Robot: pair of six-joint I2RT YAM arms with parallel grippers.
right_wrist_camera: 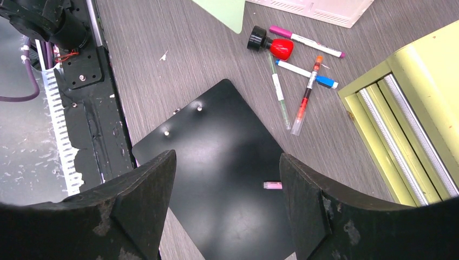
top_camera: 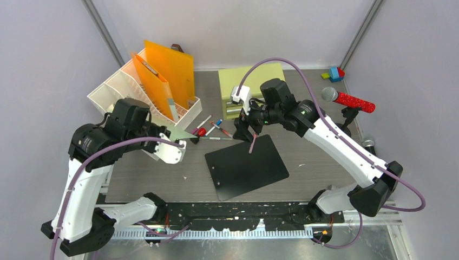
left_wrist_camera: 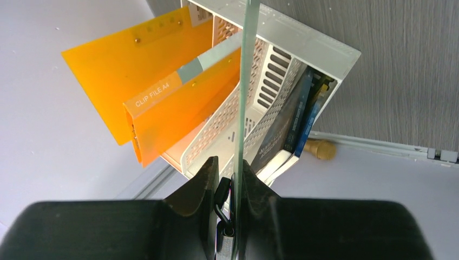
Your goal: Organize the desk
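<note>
A pale green clipboard [left_wrist_camera: 246, 81] is gripped by my left gripper, shut on it near a metal clip; in the left wrist view it stands edge-on over the white file organizer [left_wrist_camera: 308, 43]. That organizer holds orange clip files [left_wrist_camera: 162, 97] and, in another slot, several books [left_wrist_camera: 297, 114]. My right gripper is open above a black board [right_wrist_camera: 227, 130], apparently empty. A pink pen [right_wrist_camera: 272, 185] shows partly behind one right finger. Beside the board lie a purple marker [right_wrist_camera: 308, 41], a blue-capped pen [right_wrist_camera: 306, 72], a red-orange pen [right_wrist_camera: 307, 100], a green pen [right_wrist_camera: 279, 92] and a red-black object [right_wrist_camera: 279, 47].
A yellow drawer unit [top_camera: 230, 81] stands at the back centre. Toward the right are a red microphone [top_camera: 352, 101] on a stand and colored blocks [top_camera: 334, 74]. Desk surface right of the black board is bare below the right arm.
</note>
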